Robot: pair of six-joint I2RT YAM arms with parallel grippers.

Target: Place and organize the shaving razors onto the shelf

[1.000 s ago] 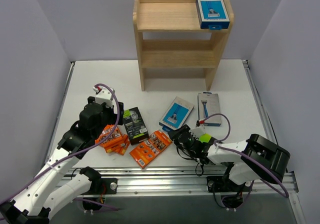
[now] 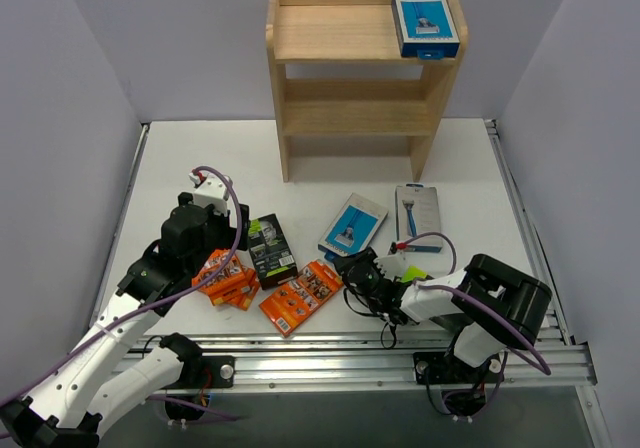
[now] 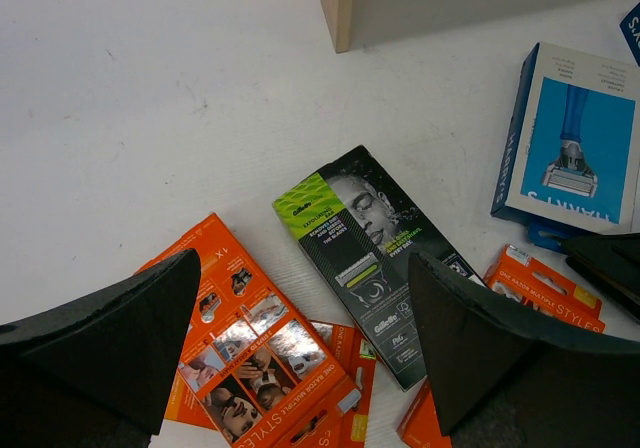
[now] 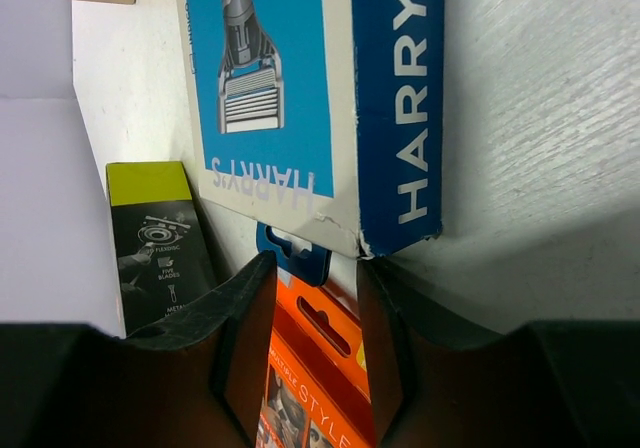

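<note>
A blue-and-white Harry's razor box (image 2: pixel 353 226) lies flat on the table, turned at an angle. Its blue hang tab (image 4: pixel 296 254) lies between the parted fingers of my right gripper, beside the box's lower edge. My left gripper is open above the orange razor packs (image 3: pixel 262 343) and a black Gillette box (image 3: pixel 370 258), with nothing held. One more orange pack (image 2: pixel 301 297) lies in front of the Harry's box. A grey razor pack (image 2: pixel 418 216) rests to the right. Another Harry's box (image 2: pixel 426 23) stands on the shelf's top tier, at the right.
The wooden shelf (image 2: pixel 355 107) stands at the back, its middle tier bare and its top tier free on the left. Open table (image 2: pixel 215 148) stretches in front of it. A yellow-green patch (image 2: pixel 412 274) shows behind the right arm, mostly hidden.
My right arm's elbow has swung left and slightly back, while its gripper stays close to the Harry's box's tab. The left arm and the boxes look unmoved.
</note>
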